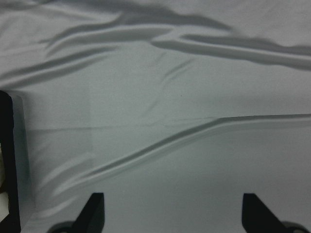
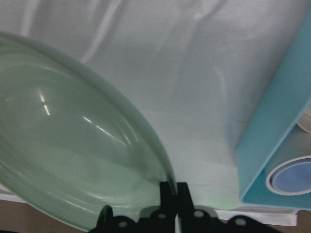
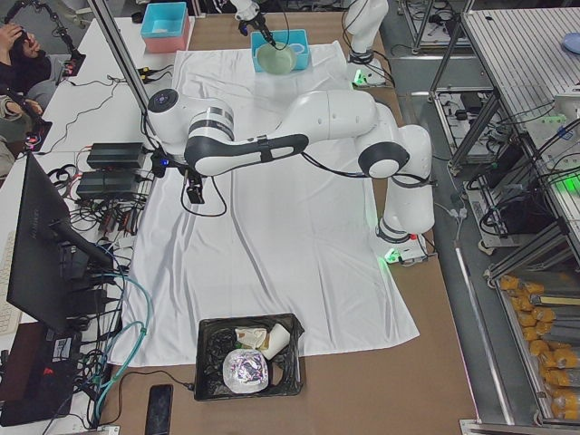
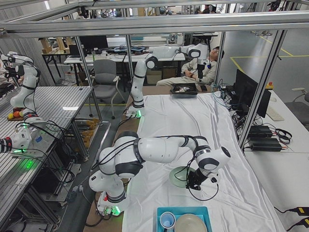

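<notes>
My right gripper is shut on the rim of a pale green plate (image 2: pixel 73 136), which in the camera left view hangs over the near part of a blue bin (image 3: pixel 303 53) at the far end. The bin holds a blue cup (image 4: pixel 167 219) and a beige dish (image 4: pixel 189 225). My left gripper stands open above bare white cloth, its fingers wide apart.
A black bin (image 3: pixel 205 357) with wrappers and other items sits at the other end of the cloth. Monitors, power boxes and cables line one side, a metal-topped bench the other. The middle cloth is clear.
</notes>
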